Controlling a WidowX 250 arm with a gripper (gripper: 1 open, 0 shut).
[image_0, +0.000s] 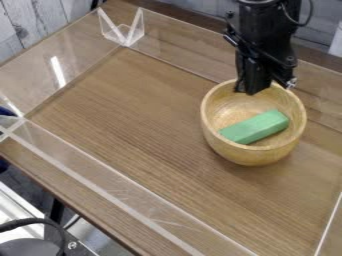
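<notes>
A light wooden bowl sits right of centre on the wooden table, with a green block lying inside it. My black gripper hangs over the back rim of the bowl, above and apart from the block. It looks shut, with nothing visible between its fingers, though the tips are small in this view.
A clear plastic piece stands at the back left. The left and front of the table are clear. Dark equipment lies off the table at the bottom left.
</notes>
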